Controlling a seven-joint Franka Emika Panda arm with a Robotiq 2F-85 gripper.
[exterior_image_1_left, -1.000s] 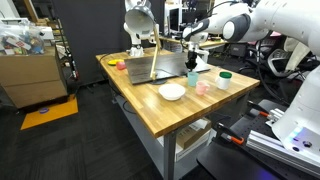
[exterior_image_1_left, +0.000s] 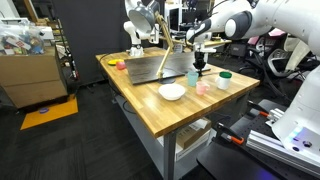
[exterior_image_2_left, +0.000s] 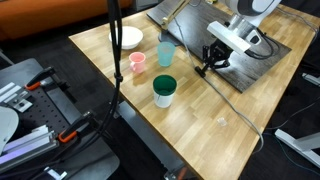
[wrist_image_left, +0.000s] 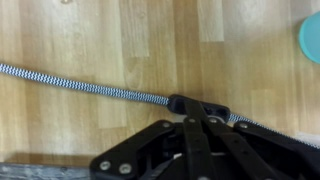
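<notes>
Over the wooden tabletop, my gripper is shut, with nothing clearly showing between its fingers. A thin grey ribbed cord (wrist_image_left: 85, 87) runs across the wrist view, passes beneath the black fingertips and comes out on their right side. Whether the cord is pinched or merely lies under them cannot be told, as the fingertips hide that stretch. In exterior view 2 my gripper (exterior_image_2_left: 203, 70) points down at the table, close to this cord (exterior_image_2_left: 228, 102), which curves toward the right edge of the table.
A teal cup (exterior_image_2_left: 167, 54), a pink mug (exterior_image_2_left: 137, 61), a green-lined white cup (exterior_image_2_left: 164, 91) and a white bowl (exterior_image_2_left: 126, 38) stand nearby. A dark grey board (exterior_image_2_left: 245, 65) lies beyond my gripper. Bare wood (exterior_image_2_left: 195, 130) lies toward the front right.
My arm and gripper have shifted slightly right in exterior view 1. The pale strip and the white, pot-like thing near the top have moved, and the strip now looks more bent.
</notes>
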